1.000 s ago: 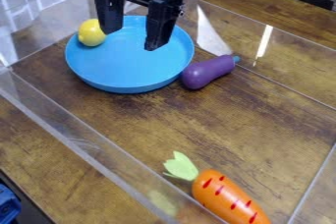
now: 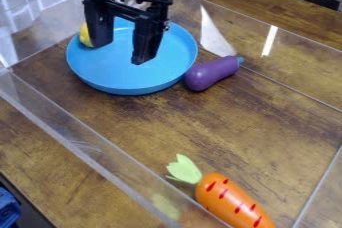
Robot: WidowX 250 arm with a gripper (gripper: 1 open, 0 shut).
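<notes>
My black gripper point(image 2: 123, 32) hangs over the blue bowl point(image 2: 131, 72), its two fingers spread open, one to the left and one to the right. The left finger partly covers a yellow object point(image 2: 84, 34) at the bowl's left rim. A purple eggplant point(image 2: 211, 72) lies just right of the bowl. An orange carrot point(image 2: 229, 198) with pale green top lies at the bottom of the view.
A white triangular piece point(image 2: 215, 34) stands behind the eggplant. The wooden table point(image 2: 160, 137) is clear between bowl and carrot. Transparent walls run along the left and right, and a blue object point(image 2: 11, 210) shows at the lower left corner.
My gripper has moved left across the bowl toward the yellow object, which it now partly hides. The eggplant and carrot have not visibly moved.
</notes>
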